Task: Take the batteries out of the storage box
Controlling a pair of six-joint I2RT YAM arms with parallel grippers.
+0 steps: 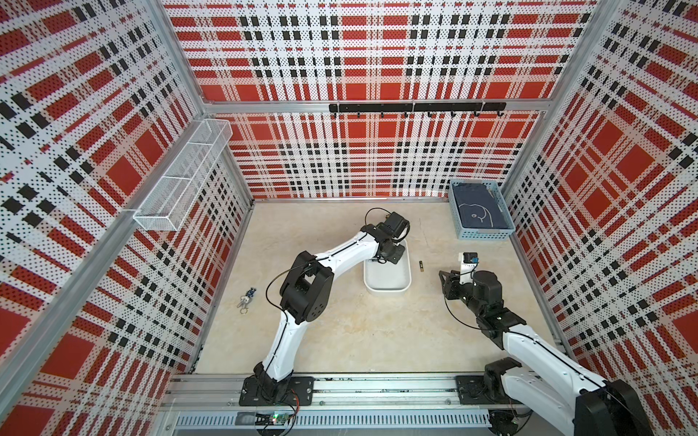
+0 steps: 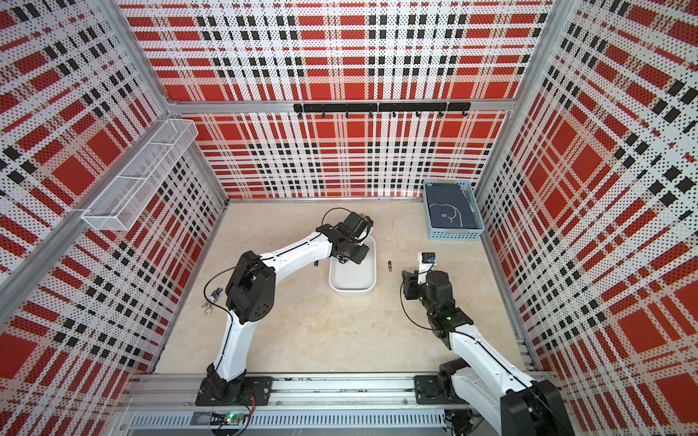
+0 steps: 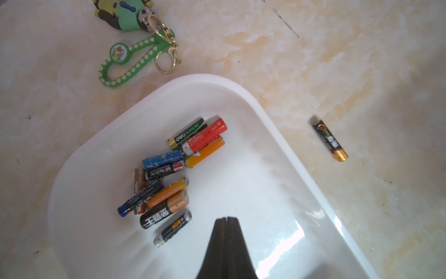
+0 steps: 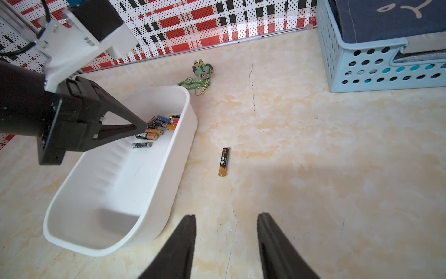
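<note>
Several loose batteries lie heaped in one end of the white storage box (image 3: 250, 104), among them a red battery (image 3: 204, 134), a blue battery (image 3: 162, 159) and a dark blue battery (image 3: 139, 197). My left gripper is shut above the box floor, its tips together with nothing between them. The closest battery, a small black one with a silver end (image 3: 172, 229), lies outside the fingers, to their left in the left wrist view. On the table beside the box rests a black-and-gold battery (image 4: 224, 161). My right gripper stands open and empty over bare table.
A green keychain (image 3: 134, 55) lies just behind the box. At the back right stands a blue basket (image 4: 385, 65) holding dark cloth. A small dark object (image 2: 316, 263) sits left of the box. Table space right of the box is mostly clear.
</note>
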